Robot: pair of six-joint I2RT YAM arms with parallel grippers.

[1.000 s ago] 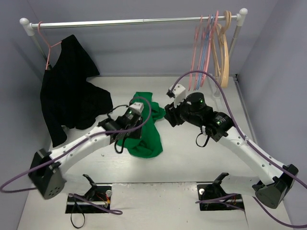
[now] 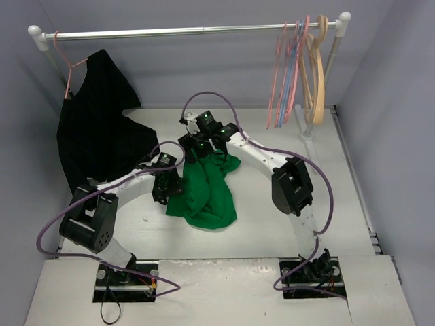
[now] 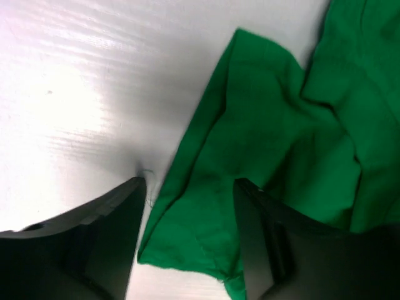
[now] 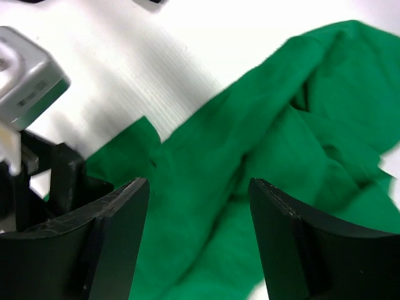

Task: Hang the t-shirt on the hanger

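Observation:
A crumpled green t shirt (image 2: pixel 207 193) lies on the table between my two arms. At its left edge is my left gripper (image 2: pixel 173 190); in the left wrist view its part-open fingers (image 3: pixel 112 219) straddle a hem corner of the green cloth, not closed on it. My right gripper (image 2: pixel 194 151) is over the shirt's far end. Its fingers (image 4: pixel 275 219) stand wide apart above the green folds in the right wrist view. The hangers (image 2: pixel 299 75), pink, blue and wooden, hang together at the right of the rail.
A metal rail (image 2: pixel 197 31) spans the back. A black garment (image 2: pixel 102 129) on a pink hanger (image 2: pixel 68 64) drapes down onto the table's left side. The table's right part is free. The two grippers are close together.
My right arm has swung left and inward to the shirt's far end. The left gripper has drawn left to the shirt's left edge. The shirt has barely moved.

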